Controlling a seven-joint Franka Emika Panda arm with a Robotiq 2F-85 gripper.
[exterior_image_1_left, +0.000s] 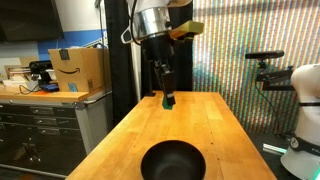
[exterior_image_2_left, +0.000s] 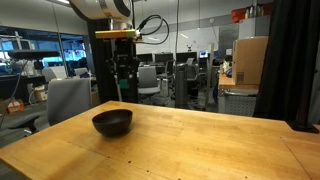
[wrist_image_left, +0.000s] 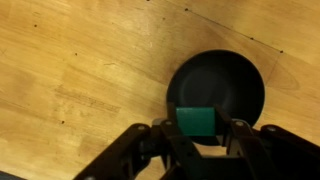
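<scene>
A green block (wrist_image_left: 196, 121) is pinched between the fingertips of my gripper, which is shut on it. Beneath it in the wrist view lies a round black bowl (wrist_image_left: 222, 82), partly hidden by the block and fingers. Exterior view 1 has the bowl (exterior_image_1_left: 173, 160) at the near edge, with the gripper (exterior_image_1_left: 168, 101) and the green block (exterior_image_1_left: 168, 104) higher up in the picture. From the other side, the block (exterior_image_2_left: 124, 86) hangs in the air above the bowl (exterior_image_2_left: 113, 122), apart from it.
The wooden table (exterior_image_2_left: 200, 145) is bare around the bowl. Off the table, a cardboard box (exterior_image_1_left: 79, 69) rests on a cabinet (exterior_image_1_left: 45, 130) to the left. An office chair (exterior_image_2_left: 68, 98) stands by the table's far left.
</scene>
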